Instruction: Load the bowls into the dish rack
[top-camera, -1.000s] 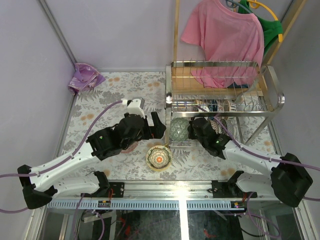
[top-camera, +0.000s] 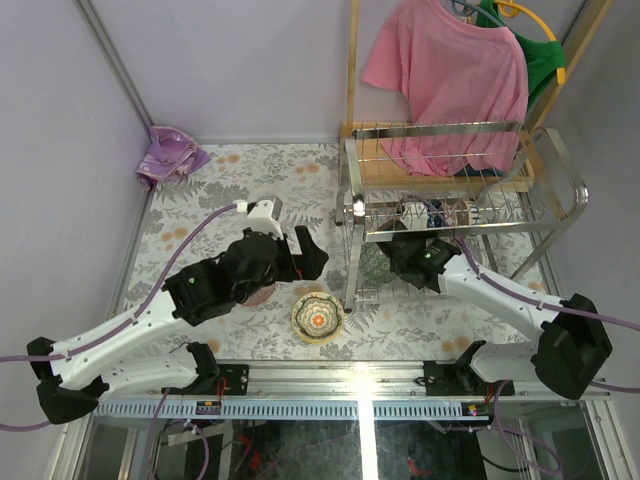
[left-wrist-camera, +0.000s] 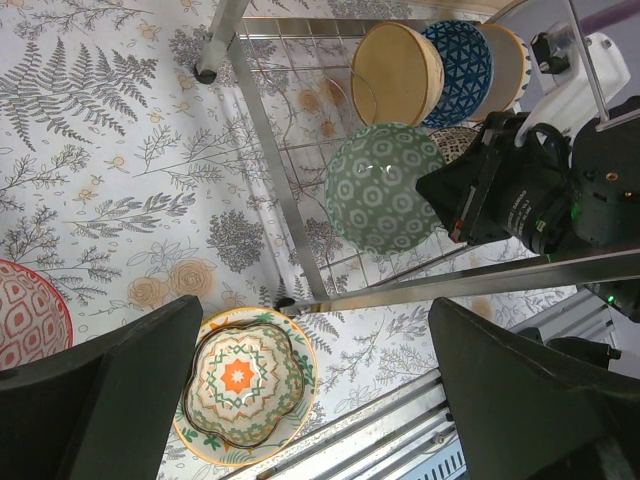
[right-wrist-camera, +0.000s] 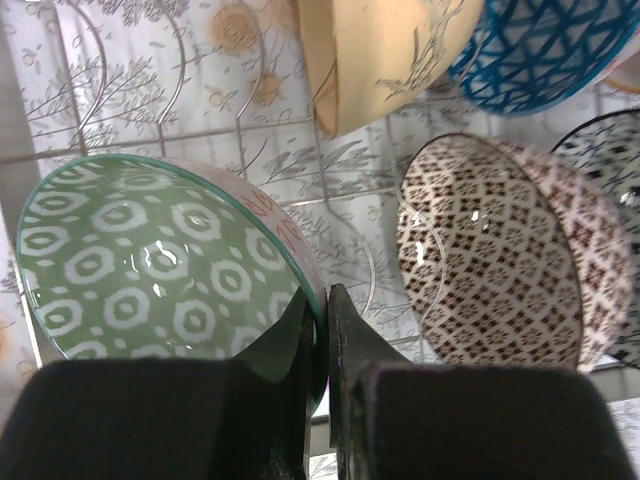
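Note:
In the lower tier of the metal dish rack (top-camera: 352, 260), my right gripper is shut on the rim of a green bowl with pale rings (right-wrist-camera: 150, 260). That bowl is tilted over the rack wires, its inside facing the right wrist camera. Beside it in the rack stand a cream bowl (left-wrist-camera: 398, 72), a blue patterned bowl (left-wrist-camera: 458, 75) and a brown-checked bowl (right-wrist-camera: 490, 250). My left gripper (top-camera: 308, 255) is open and empty above the table. Below it, a floral bowl (left-wrist-camera: 245, 385) rests in a plate (left-wrist-camera: 300, 345), and a red patterned bowl (left-wrist-camera: 30, 318) is at the left wrist view's edge.
The rack's upper tier and front rail (top-camera: 450, 232) overhang my right gripper. A pink shirt (top-camera: 450, 80) hangs at the back. Purple cloth (top-camera: 170, 155) lies at the far left. The table's left and middle areas are mostly clear.
The rack has shifted right. My right gripper moved right with the green bowl, further under the upper tier. The left arm stayed nearly still.

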